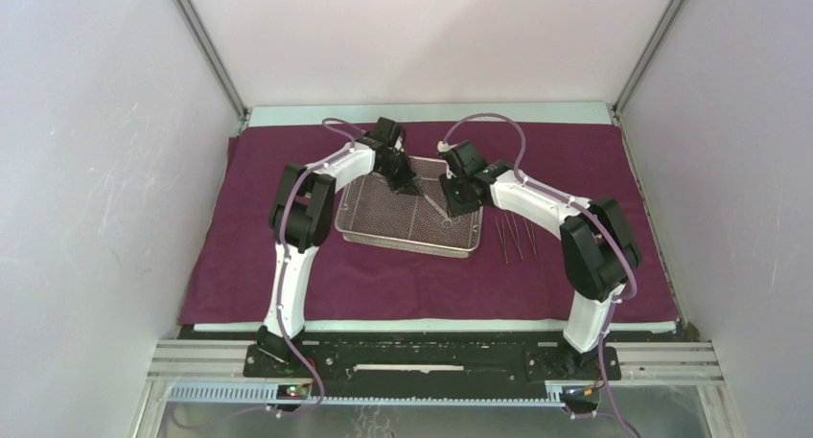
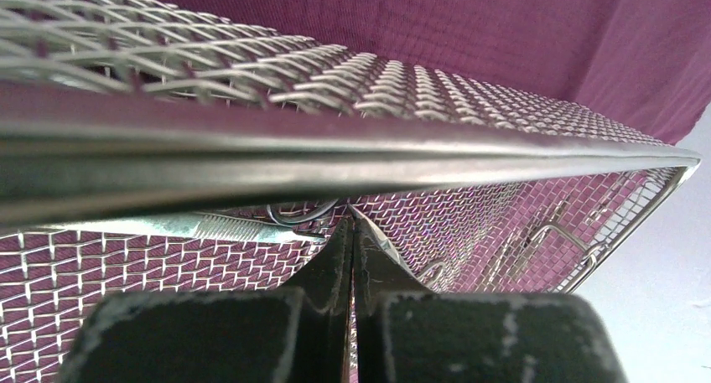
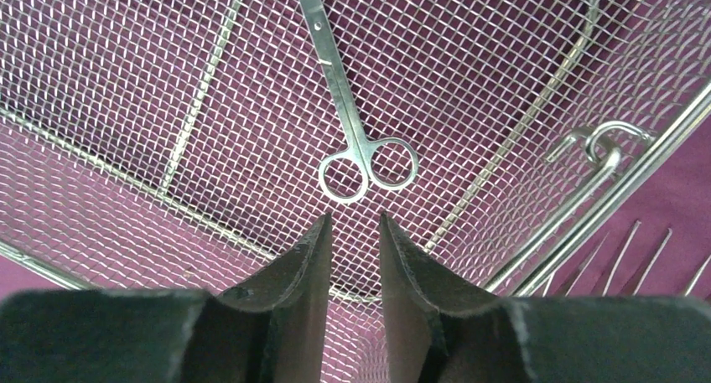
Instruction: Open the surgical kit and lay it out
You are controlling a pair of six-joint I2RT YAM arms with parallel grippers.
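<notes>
Scissors (image 3: 345,102) lie inside the wire-mesh basket (image 1: 407,242), their two finger rings pointing toward my right gripper. That gripper stands open above the mesh, apart from the rings, with nothing between its fingers. At the scissors' far end, over the back half of the basket, is my left gripper (image 1: 415,184). Its fingers are together; the left wrist view shows its tips beside a slim metal piece (image 2: 381,242), and whether they pinch anything is unclear. A flat ridged metal tool (image 2: 226,228) lies left of those tips. Several thin instruments (image 1: 518,239) rest on the cloth right of the basket.
The basket's rim (image 2: 419,157) and mesh walls stand close around my left gripper. A bent wire handle (image 3: 604,148) sits on the basket's right side. The maroon cloth (image 1: 403,289) is bare in front and to the left.
</notes>
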